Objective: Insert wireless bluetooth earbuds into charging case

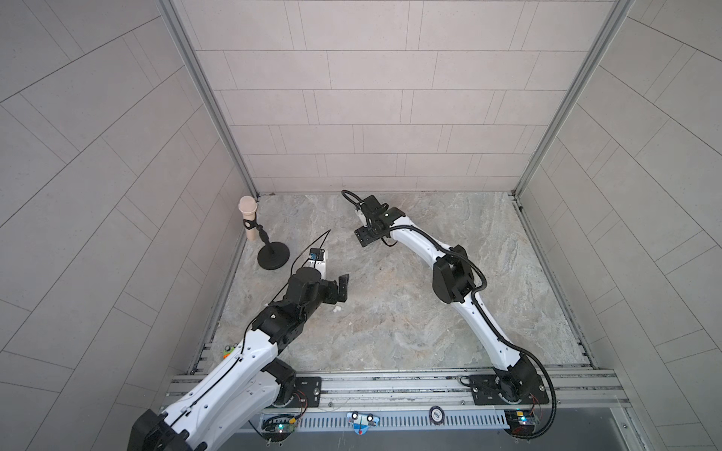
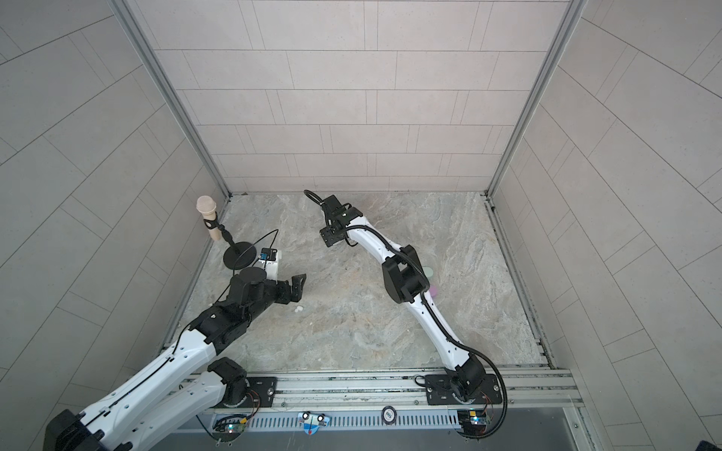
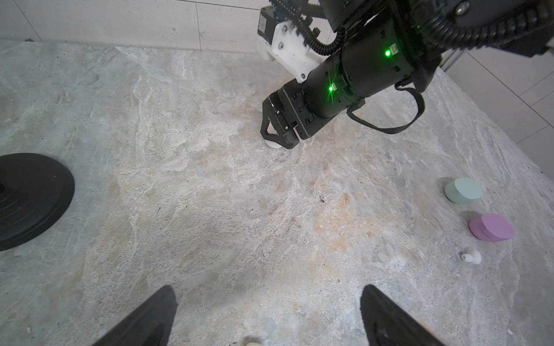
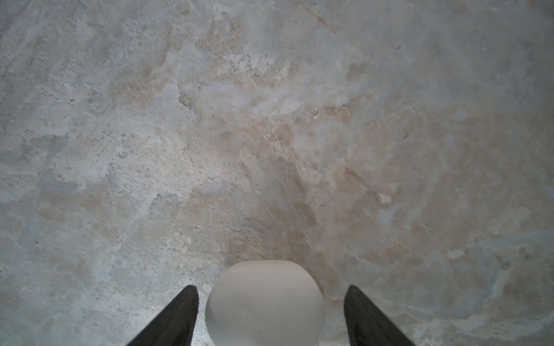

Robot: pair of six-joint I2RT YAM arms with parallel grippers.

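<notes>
Between the two dark fingers of my right gripper sits a smooth, rounded white object (image 4: 265, 308), probably the charging case. Its left side lies close to one finger, while a strip of tabletop shows between its right side and the other, so the fingers are part open. In the left wrist view a bit of this white object (image 3: 272, 143) peeks out under that gripper. A white earbud (image 3: 471, 256) lies at the right of that view, and a small white piece (image 3: 253, 344) shows at its bottom edge. My left gripper is wide open and empty.
Beside the earbud stand a pale green round container (image 3: 463, 190) and a purple one (image 3: 491, 227). At the left is a stand with a black disc base (image 1: 273, 255). Most of the marbled tabletop (image 1: 391, 323) between the arms is bare.
</notes>
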